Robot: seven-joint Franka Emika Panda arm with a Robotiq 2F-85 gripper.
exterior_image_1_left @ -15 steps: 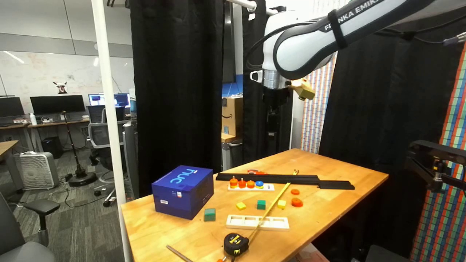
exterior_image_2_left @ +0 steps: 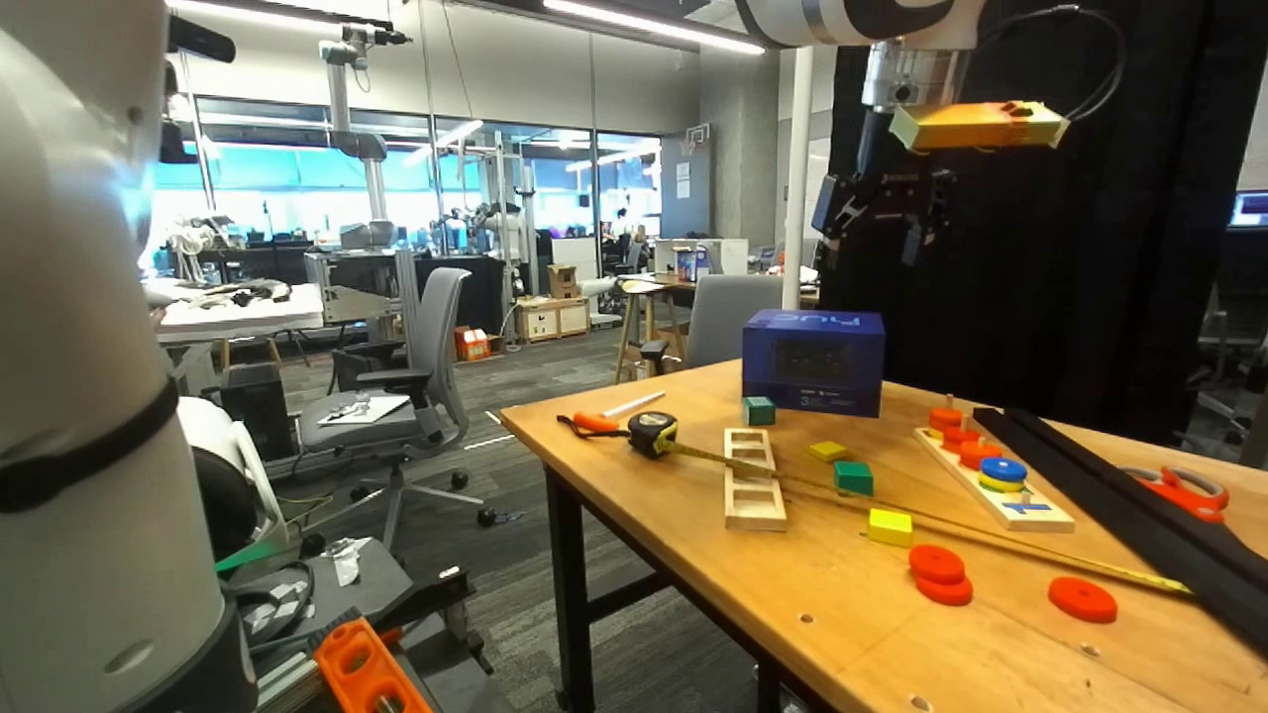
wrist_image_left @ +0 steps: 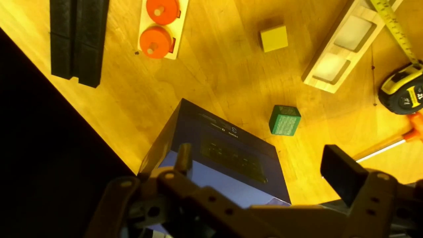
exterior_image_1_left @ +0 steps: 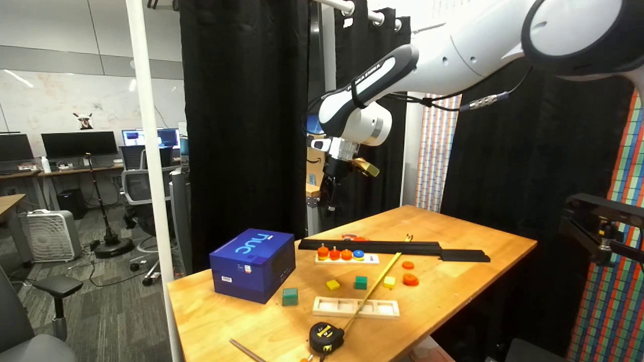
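My gripper (exterior_image_2_left: 876,233) hangs in the air, higher than the blue box (exterior_image_2_left: 813,374), with its fingers wide apart and nothing held. In the wrist view the box lies below and between the fingers, which partly cover it. Just beyond the box rests a green block (wrist_image_left: 285,120). Farther off is a yellow block (wrist_image_left: 274,39), beside the wooden frame with square slots (wrist_image_left: 354,33). A second green block (exterior_image_1_left: 360,282) and another yellow block (exterior_image_1_left: 389,282) lie near the tape measure's blade. Orange discs (wrist_image_left: 155,42) sit on a pegged board (exterior_image_2_left: 1031,513).
The tape measure (exterior_image_1_left: 326,338) lies near one edge, its yellow blade stretched over the slotted frame. A screwdriver (exterior_image_2_left: 596,420) is close by. Long black bars (exterior_image_1_left: 386,247), scissors (exterior_image_2_left: 1189,492) and loose orange discs (exterior_image_2_left: 939,572) occupy the table's other side. Black curtain hangs beyond the table edge.
In exterior view 1 the arm has swung left and lower, and the gripper with it. The things on the table have stayed where they were.
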